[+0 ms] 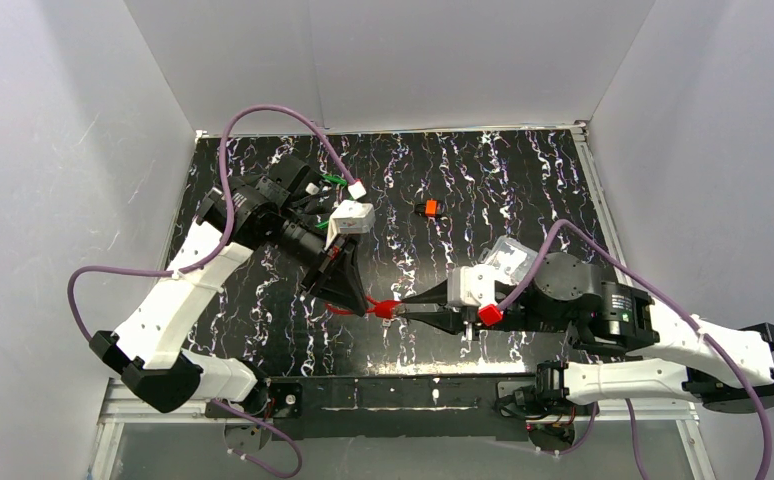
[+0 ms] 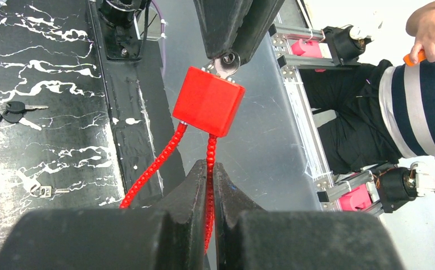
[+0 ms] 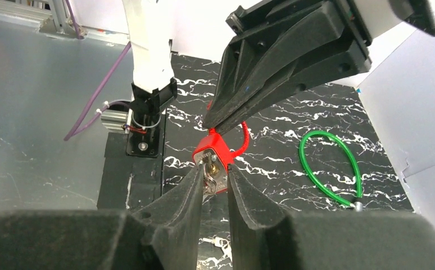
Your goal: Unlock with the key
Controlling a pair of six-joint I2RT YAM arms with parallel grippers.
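The red lock (image 2: 209,101) hangs from its beaded red cable (image 2: 167,152), which my left gripper is shut on. A silver key (image 2: 227,64) stands at the keyhole face of the lock, its round head by the fingertips of my right gripper (image 1: 401,306). In the right wrist view, the lock (image 3: 214,154) shows between the spread fingers, with the brass keyhole and key toward me. Those fingers stand part open on either side of the key; whether they touch it cannot be seen.
Loose black-headed keys (image 2: 14,109) and a silver key (image 2: 45,192) lie on the black marbled table. A green cable loop (image 3: 311,174) rests farther off. In the top view an orange and black item (image 1: 430,208) and a clear container (image 1: 509,258) lie behind the grippers.
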